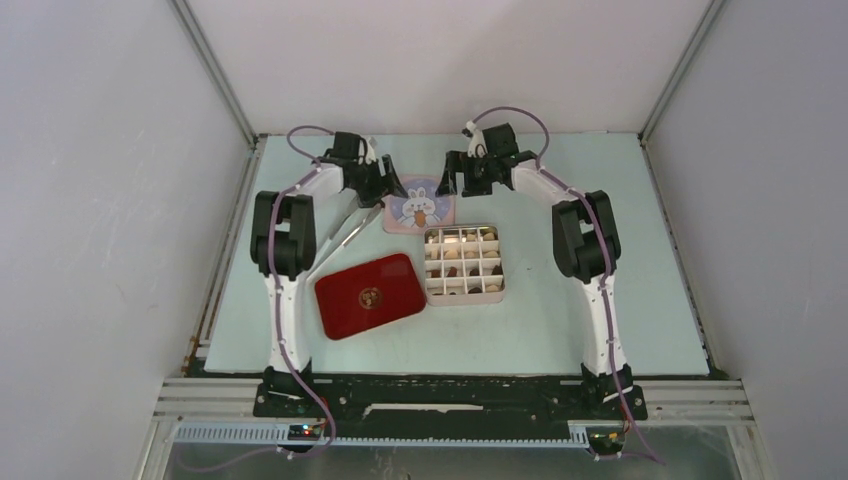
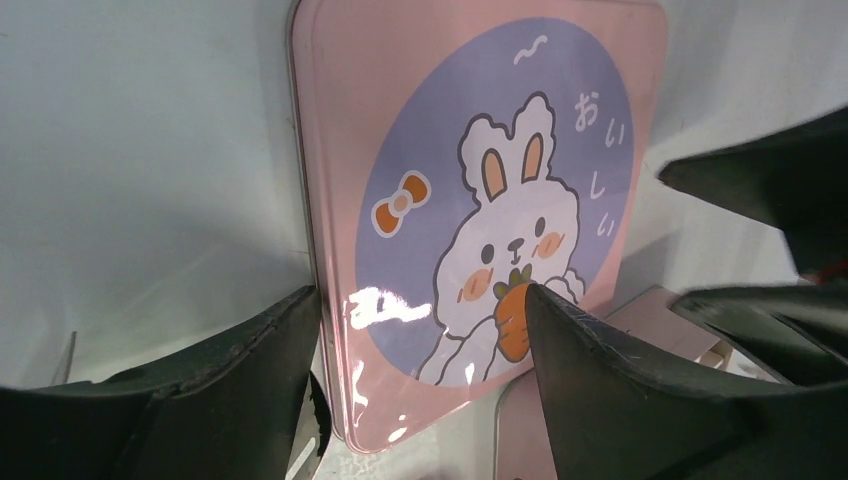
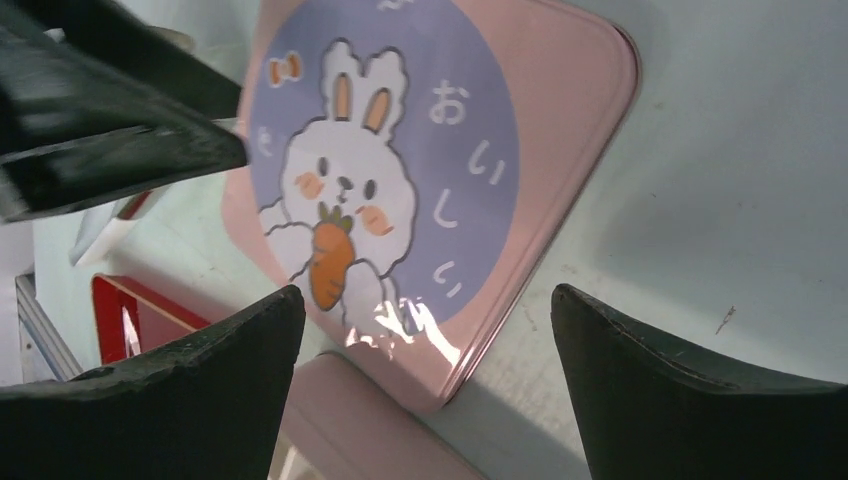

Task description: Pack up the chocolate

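Note:
A pink lid (image 1: 430, 190) with a rabbit on a lilac circle lies flat at the back middle. My left gripper is over its left part, fingers part open, one finger by the lid's edge. My right gripper stands open over the lid's right side, the lid's edge between its fingers. Below the lid, a pink tin (image 1: 464, 298) holds chocolates in a grid of compartments.
A red lid (image 1: 342, 300) lies front left of the tin. Long silver tools (image 1: 340, 245) lie under and beside the left arm. The table is clear at the right and front.

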